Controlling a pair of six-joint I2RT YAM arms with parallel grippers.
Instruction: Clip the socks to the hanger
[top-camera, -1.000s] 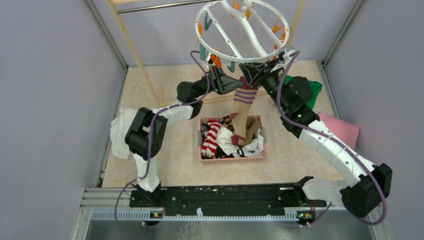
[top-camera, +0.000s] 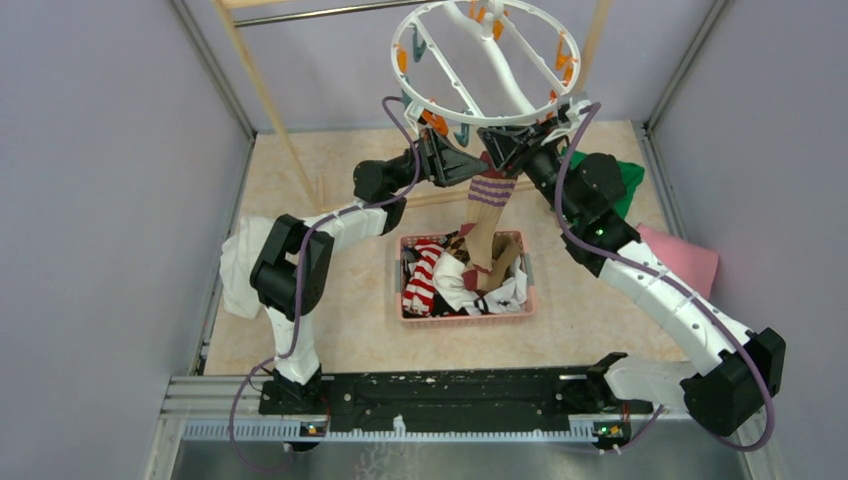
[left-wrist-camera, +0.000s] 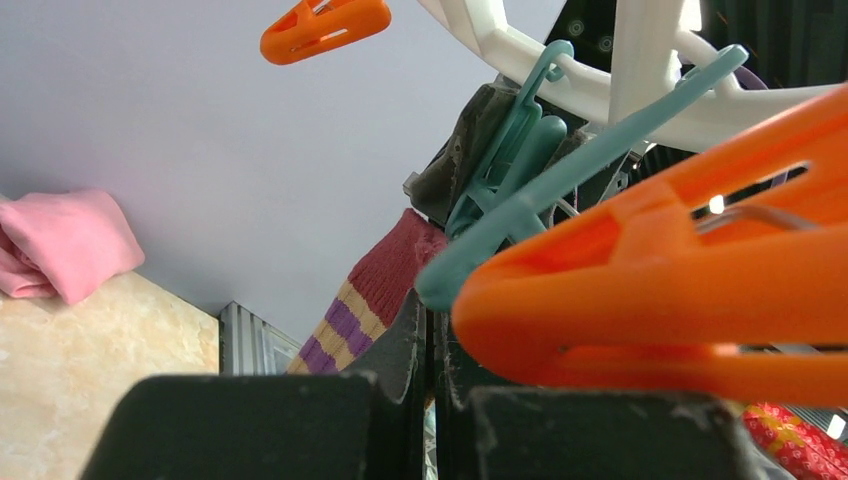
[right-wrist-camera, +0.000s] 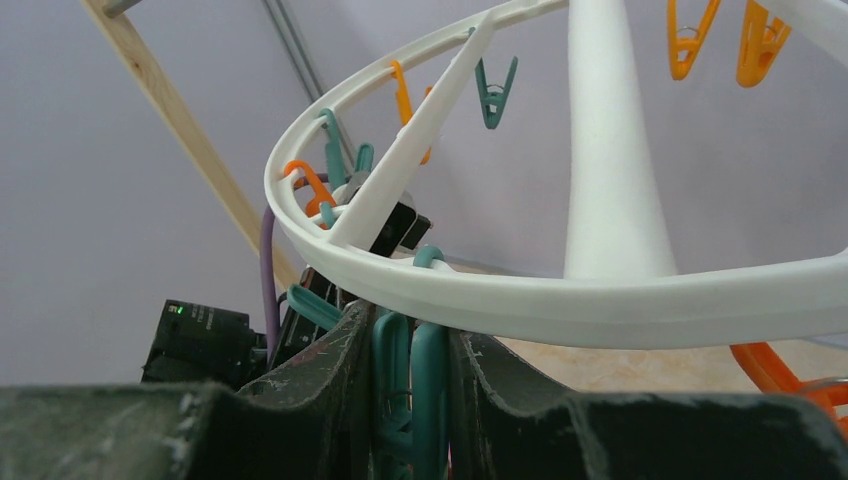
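Note:
A tan sock (top-camera: 484, 220) with a maroon cuff and purple stripes hangs over the basket. My left gripper (top-camera: 482, 169) is shut at the cuff's edge; the left wrist view has the maroon cuff (left-wrist-camera: 392, 268) right at its fingertips, with little showing between them. Just above, my right gripper (top-camera: 488, 137) is shut on a teal clip (right-wrist-camera: 430, 400) under the rim of the white round hanger (top-camera: 440, 108). That clip is close to the cuff's top in the left wrist view. Whether the cuff lies inside the clip is hidden.
An orange clip (left-wrist-camera: 660, 270) and another teal clip crowd my left fingertips. Several more clips hang round the ring. Below stands a pink basket (top-camera: 465, 321) of socks. A white cloth (top-camera: 240, 270) lies left, a pink cloth (top-camera: 680, 260) right.
The hanger sways slightly, its ring and clips shifting a little left and back right. Both arms and the sock stay nearly where they were.

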